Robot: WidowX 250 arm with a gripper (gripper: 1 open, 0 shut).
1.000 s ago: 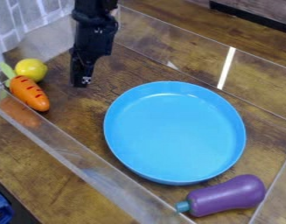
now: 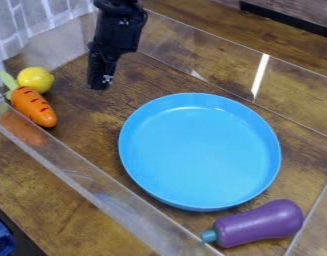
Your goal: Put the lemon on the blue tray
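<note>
The yellow lemon (image 2: 36, 80) lies at the left, close to the clear side wall and touching or nearly touching the carrot's top. To its right, black against the wood, is my gripper (image 2: 102, 76), pointing down with a clear gap between it and the lemon. Whether its fingers are apart is too small and dark to tell; no object shows at their tips. The round blue tray (image 2: 201, 150) lies right of centre, and its surface is empty.
An orange carrot (image 2: 34, 106) rests just in front of the lemon. A purple eggplant (image 2: 257, 224) lies at the lower right, near the tray's rim. Clear walls (image 2: 126, 190) border the wooden surface. Bare wood separates the gripper from the tray.
My gripper has risen slightly, its tips now a little higher in the view. Lemon, carrot, tray and eggplant have stayed where they were.
</note>
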